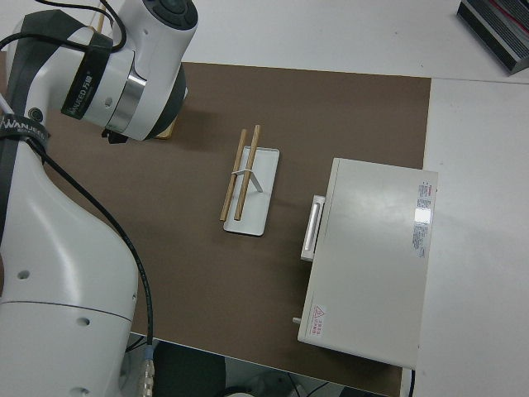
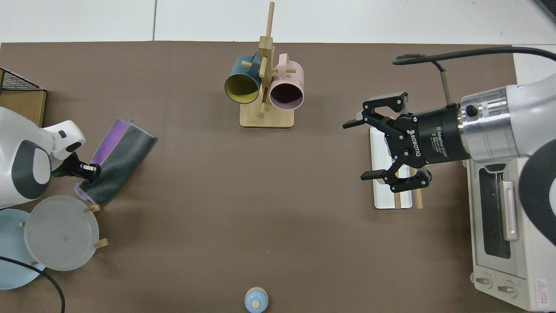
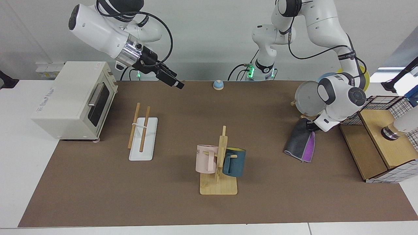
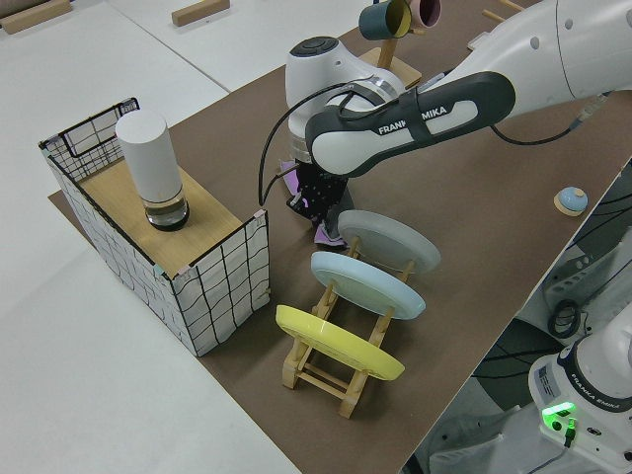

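A dark grey cloth with a purple stripe (image 2: 125, 156) lies on the brown mat at the left in the top view, beside the plates. My left gripper (image 2: 93, 169) is down on the cloth's near end; whether its fingers are shut is hidden. The cloth also shows in the left view (image 3: 297, 145). My right gripper (image 2: 352, 150) hangs open, with nothing between its fingers, over the white board with wooden sticks (image 2: 379, 197).
A mug tree (image 2: 266, 119) holds two mugs at the back. Plates (image 2: 60, 234) stand in a rack at the near left, a wire shelf (image 4: 222, 286) behind. A white oven (image 2: 495, 276) is at the right. The mat's middle is clear.
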